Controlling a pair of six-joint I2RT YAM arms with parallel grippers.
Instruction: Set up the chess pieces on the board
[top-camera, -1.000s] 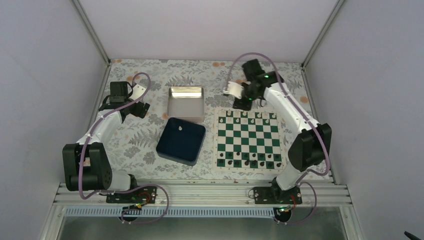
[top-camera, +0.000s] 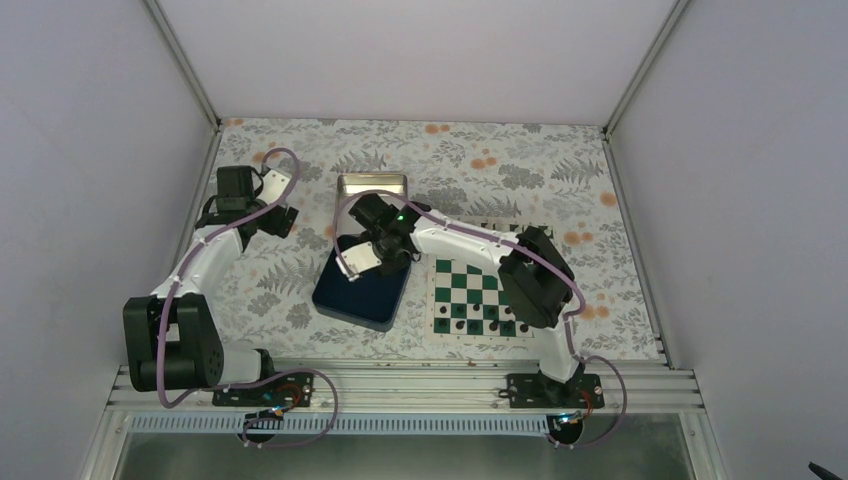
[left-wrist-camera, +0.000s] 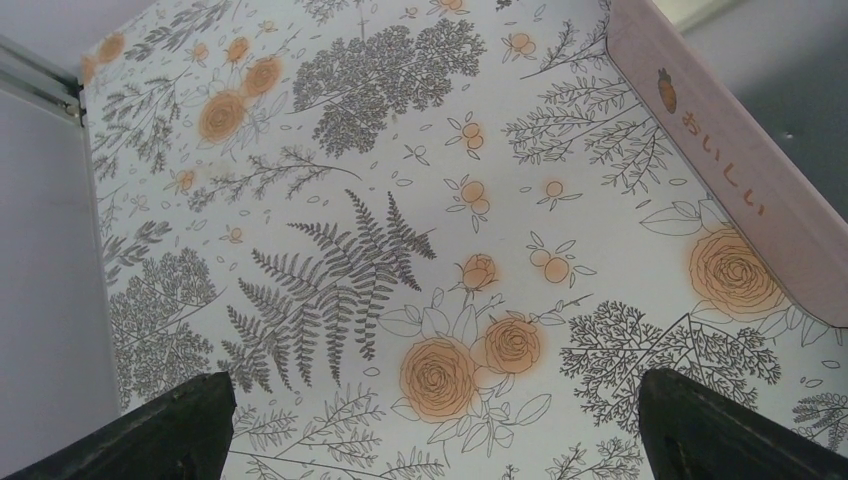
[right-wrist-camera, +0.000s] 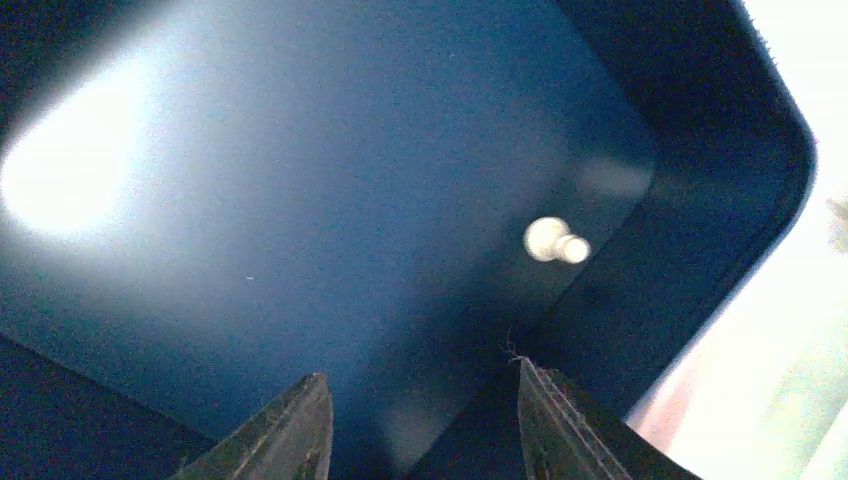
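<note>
One white chess piece (right-wrist-camera: 556, 240) lies in the dark blue bin (top-camera: 352, 304), close to a corner in the right wrist view. Over that bin, my right gripper stands open with nothing between its fingers; the piece is ahead of it and apart. From above, the right arm hides the piece. The green and white chessboard (top-camera: 460, 295) carries several dark pieces along its near side, while its far rows are mostly covered by the arm. At the left, my left gripper is open and empty above the tablecloth.
A metal tray (top-camera: 372, 183) stands behind the bin, partly under the right arm. In the left wrist view, a pink container wall (left-wrist-camera: 725, 165) shows at upper right. The patterned cloth (top-camera: 285, 300) between the left arm and the bin is clear.
From beyond the board's far edge, my right arm has swung left and come over the blue bin, covering the white piece in the top view. My left arm has hardly moved.
</note>
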